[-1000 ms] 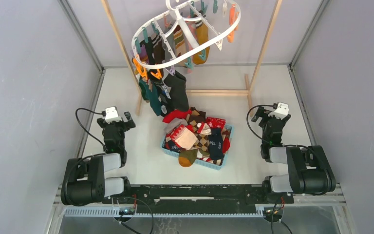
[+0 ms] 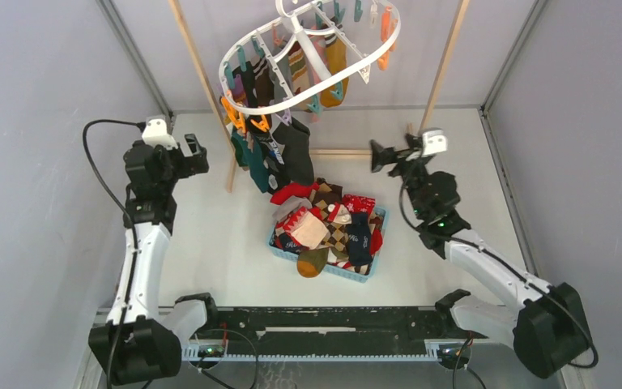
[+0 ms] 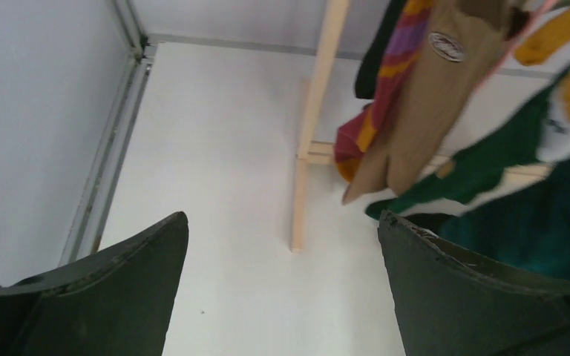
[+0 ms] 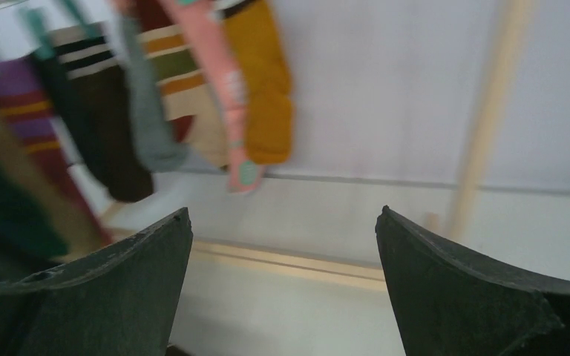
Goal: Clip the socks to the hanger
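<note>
A white oval hanger [image 2: 318,91] with teal, orange and purple clips hangs at the top of the top view. Socks hang from its left and back parts, among them a mustard sock [image 4: 267,89] and a brown sock [image 3: 445,81]. Below it, a light blue basket [image 2: 348,274] holds a heap of loose socks, a beige one [image 2: 308,230] on top. My left gripper is open and empty, left of the hanging socks. To the right of the hanger, my right gripper also stands open, with nothing between its fingers; its view is blurred.
Wooden posts [image 2: 444,65] stand on both sides of the hanger, joined by a low crossbar [image 2: 356,152] behind. Grey walls [image 2: 591,121] close in the sides. White tabletop [image 2: 219,259] lies bare on either side of the basket.
Both arms have stretched forward from their folded poses. The right gripper has also swung left towards the middle, the left one slightly left. Socks, basket and hanger stay as they were.
</note>
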